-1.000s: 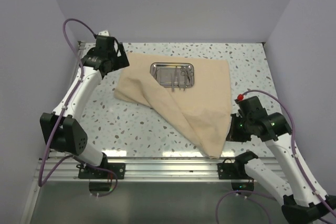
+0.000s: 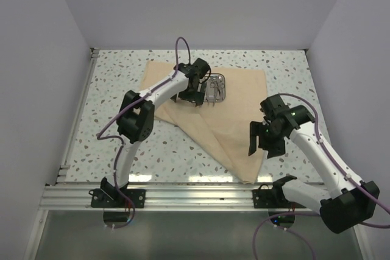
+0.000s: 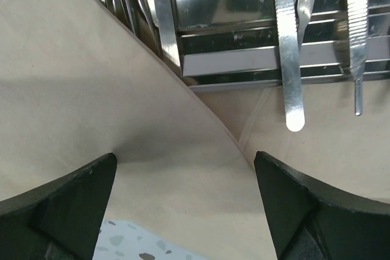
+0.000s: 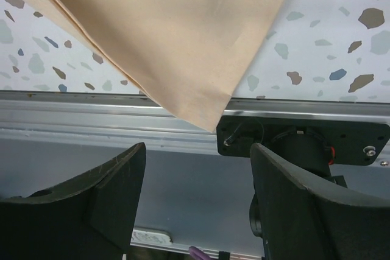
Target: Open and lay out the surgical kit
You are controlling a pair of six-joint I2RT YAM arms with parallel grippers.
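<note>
A steel instrument tray (image 2: 219, 78) lies on the beige cloth (image 2: 237, 95), holding several instruments, including a flat handle (image 3: 288, 59) and a ridged forceps (image 3: 357, 22). My left gripper (image 2: 189, 97) hangs open over the tray's front left, a cloth fold between and below its fingertips in the left wrist view. My right gripper (image 2: 267, 138) is open near the cloth's front right corner; in the right wrist view that corner (image 4: 207, 117) lies just beyond its fingertips.
The speckled table (image 2: 109, 150) is bare at the left and along the right. The front rail (image 2: 183, 193) borders it, with the cloth's corner reaching over the edge.
My left gripper has moved from the table's back left rightward and down over the tray's left part. My right gripper has shifted slightly leftward and up in the view, and now shows open.
</note>
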